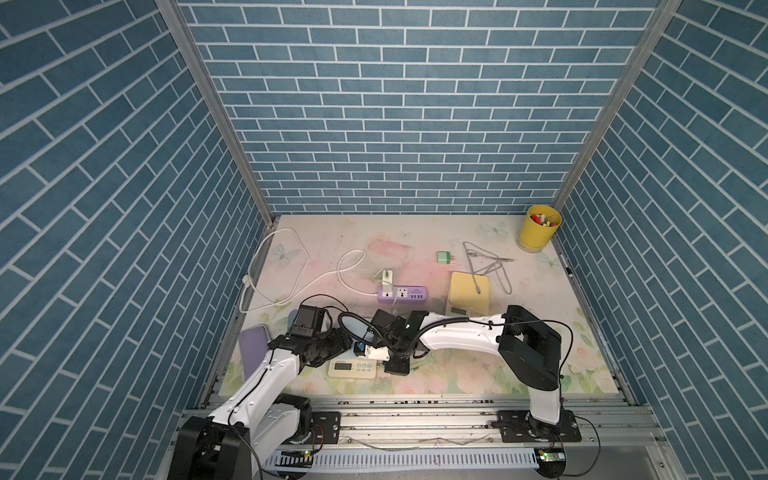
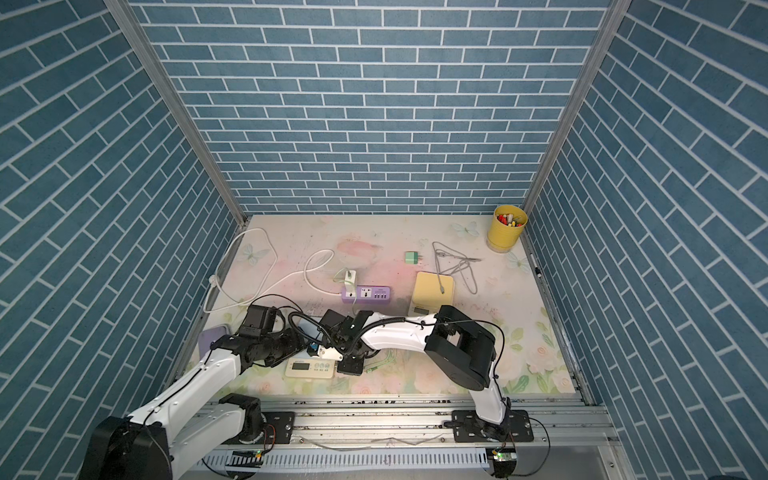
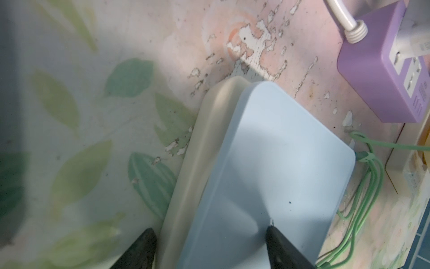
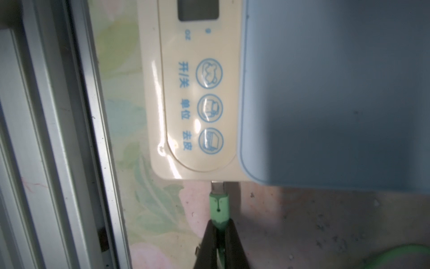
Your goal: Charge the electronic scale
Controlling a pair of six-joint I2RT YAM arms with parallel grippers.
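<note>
The electronic scale has a cream body with a button panel (image 4: 197, 112) and a light blue weighing plate (image 3: 277, 174). In the right wrist view, my right gripper is shut on the green cable's plug (image 4: 219, 207). The plug's metal tip (image 4: 217, 187) points at the scale's side edge, part of the metal showing; whether its end sits inside a port cannot be told. My left gripper is open at the other part of the scale, one finger (image 3: 142, 248) beside the cream side, the other (image 3: 284, 248) over the blue plate.
A purple power strip (image 1: 412, 294) with a white plug (image 1: 387, 280) stands behind the scale. Farther off are a yellow box (image 1: 469, 292), a green charger (image 1: 444, 257), a grey cable (image 1: 489, 260) and a yellow cup (image 1: 537, 232). A purple pad (image 1: 253, 348) lies at left.
</note>
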